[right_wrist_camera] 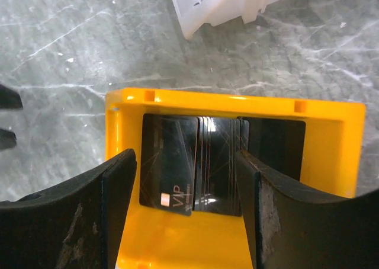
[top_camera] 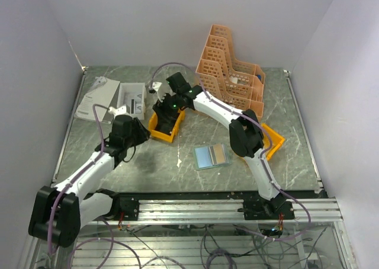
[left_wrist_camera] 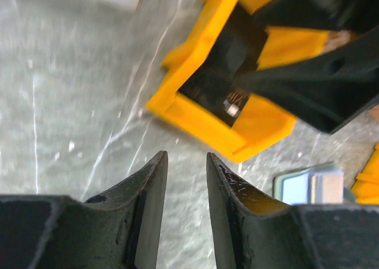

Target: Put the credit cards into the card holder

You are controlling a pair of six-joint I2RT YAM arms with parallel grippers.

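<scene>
Dark cards, one marked VIP (right_wrist_camera: 169, 162), lie inside a yellow bin (top_camera: 163, 133) at the middle left. My right gripper is open over this bin, pointing down at the cards, nothing between its fingers. My left gripper stands to the bin's left over bare table, its fingers part open and empty. A blue-grey tray (top_camera: 211, 156) with pale blue and tan insides lies at front centre.
A white box (top_camera: 131, 100) and a pale board (top_camera: 96, 100) lie at back left. Peach racks (top_camera: 228, 73) stand at back right. A second yellow bin (top_camera: 274, 138) is at right, partly hidden by the right arm. The front table is mostly clear.
</scene>
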